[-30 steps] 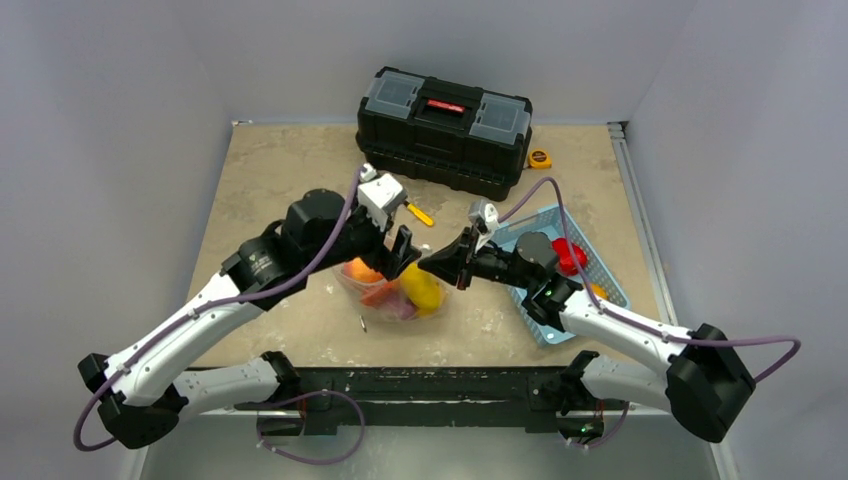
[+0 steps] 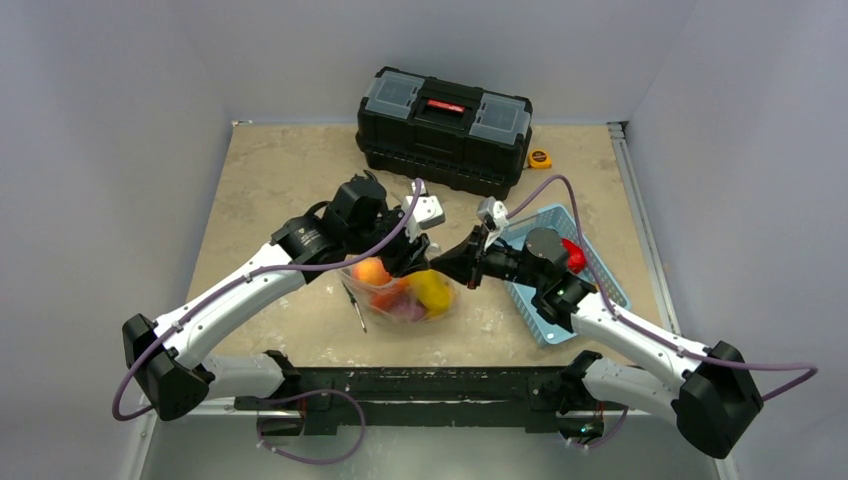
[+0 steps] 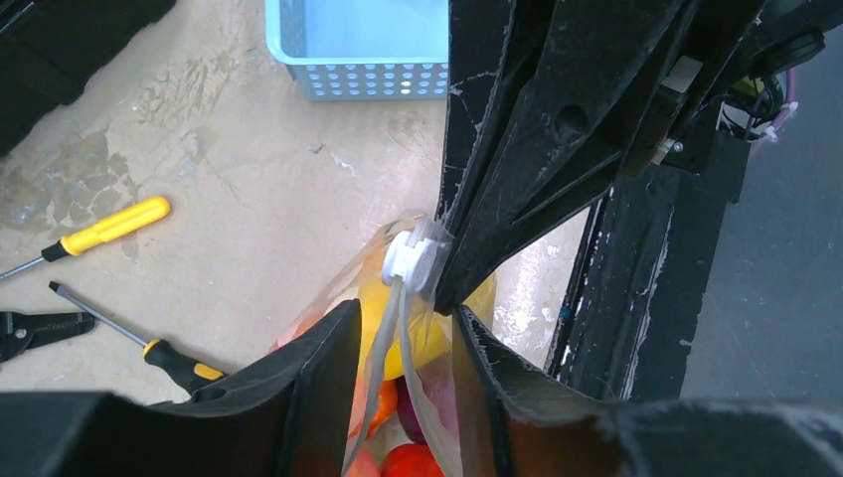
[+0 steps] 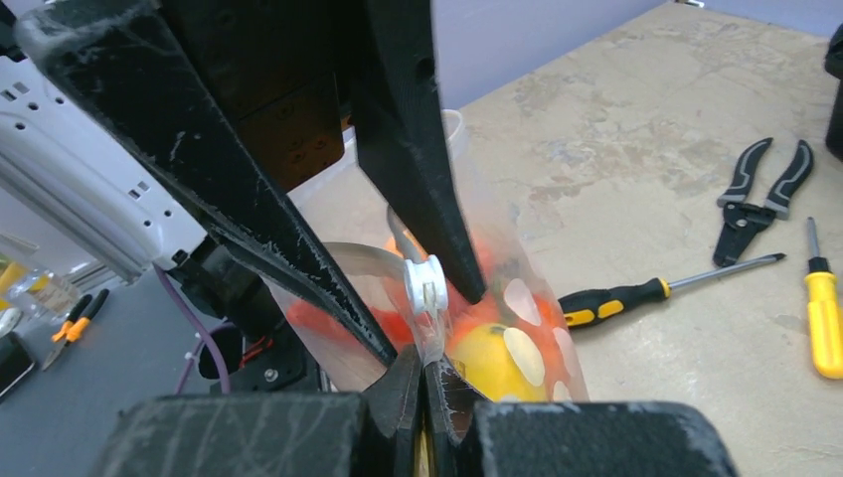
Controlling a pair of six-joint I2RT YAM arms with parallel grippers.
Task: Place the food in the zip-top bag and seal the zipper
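The clear zip top bag [image 2: 403, 312] stands at the table's middle with an orange fruit [image 2: 371, 271], a yellow piece of food [image 2: 430, 292] and red and purple pieces inside. A white zipper slider [image 4: 425, 285] sits at its right end. My right gripper is shut on the bag's edge right beside the slider. Part open, my left gripper has its fingers on either side of the bag's top edges, close to the slider. In the left wrist view those two edges [image 3: 383, 348] are apart below the slider. Whether the left fingers touch the slider cannot be told.
A blue basket [image 2: 548, 333] with a red item [image 2: 573, 255] stands at right, under the right arm. Behind is a black toolbox [image 2: 445, 130]. A yellow screwdriver [image 3: 117, 223], a black screwdriver [image 3: 177, 363] and pliers [image 3: 40, 333] lie beside the bag.
My left gripper has moved right along the bag's top, to the right gripper's tips. The right arm and the bag have shifted slightly right.
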